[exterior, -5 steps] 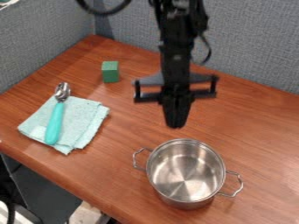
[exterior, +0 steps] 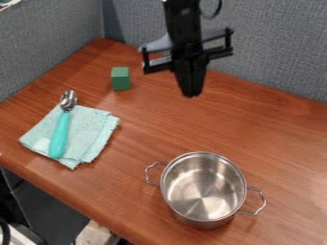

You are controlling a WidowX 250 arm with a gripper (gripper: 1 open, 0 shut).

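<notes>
A black gripper (exterior: 188, 72) hangs high at the top centre, above the back of the wooden table; I cannot tell whether it is open or shut. A green block (exterior: 120, 78) stands at the back left. A turquoise-handled utensil (exterior: 60, 133) with a metal head lies on a folded pale cloth (exterior: 91, 130) at the left. A steel pot (exterior: 204, 186) with two handles stands at the front right, empty.
The wooden table (exterior: 255, 124) is otherwise clear in the middle and on the right. Grey padded walls (exterior: 281, 48) border it at the back and left.
The gripper has moved up and back, away from the pot. The block, cloth, utensil and pot have not moved.
</notes>
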